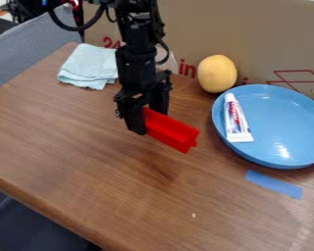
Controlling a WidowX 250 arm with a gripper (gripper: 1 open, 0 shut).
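My black gripper [138,114] is low over the middle of the wooden table, shut on a red rectangular block [169,130] that juts out toward the lower right, angled downward. To the right, a blue plate [279,125] holds a white toothpaste tube [235,118] on its left side. Whether the block touches the tabletop is hard to tell.
A folded light-blue cloth [86,65] lies at the back left, and a yellow oval object [218,74] behind the plate, before a cardboard box [235,30]. Blue tape [274,184] marks the right front. The front-left tabletop is clear.
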